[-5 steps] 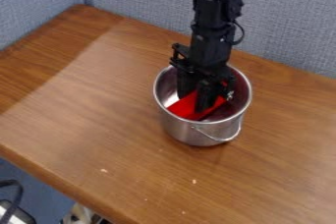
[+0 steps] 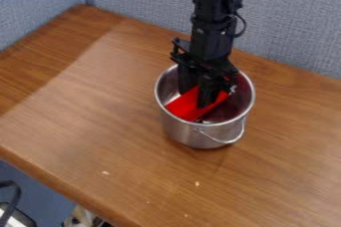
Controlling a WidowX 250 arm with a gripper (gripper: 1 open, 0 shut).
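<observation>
A steel pot [image 2: 200, 131] with a wire handle stands on the wooden table [image 2: 94, 112], right of centre. My black gripper [image 2: 206, 92] reaches down into it from above, shut on a red object [image 2: 192, 108] that lies tilted inside the pot. The fingertips are partly hidden by the dark arm and the pot's rim, and the object's full shape cannot be seen.
Grey padded walls [image 2: 293, 42] stand behind and to the left of the table. The table is clear left of the pot and in front of it. Dark cables [image 2: 8, 201] lie off the table at the lower left.
The upper part of my arm and gripper has shifted slightly left, and the red object has moved a little within the pot. The pot stays in place.
</observation>
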